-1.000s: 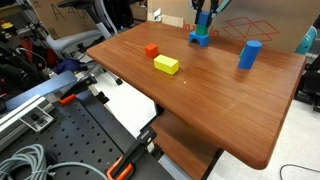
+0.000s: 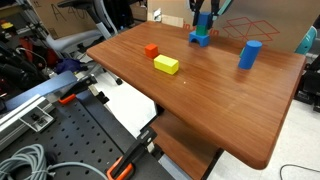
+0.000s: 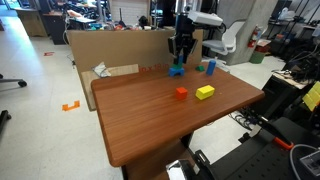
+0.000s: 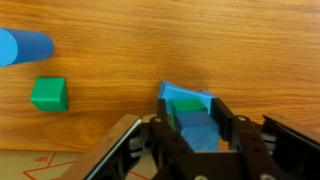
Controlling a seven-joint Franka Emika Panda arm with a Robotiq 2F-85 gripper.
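Note:
A small stack stands near the table's back edge: a blue base (image 2: 198, 40), a green block (image 2: 202, 30) on it and a blue block (image 2: 204, 20) on top. In the wrist view, my gripper points down over this stack, its fingers on either side of the upper blue block (image 4: 199, 132). A narrow gap shows between that block and the left finger, so the fingers look open. The green block (image 4: 187, 105) and blue base (image 4: 172, 91) show beneath. Exterior view 2 has the gripper (image 3: 180, 55) directly above the blue base (image 3: 176, 72).
A blue cylinder (image 4: 26, 47) and a green cube (image 4: 49, 94) stand to one side of the stack. Farther forward lie a red cube (image 2: 151, 50) and a yellow block (image 2: 166, 65). Much of the wooden tabletop (image 2: 225, 100) is clear.
The stack and the loose blocks are where they were. Any motion of my gripper is too small to make out in exterior view 1.

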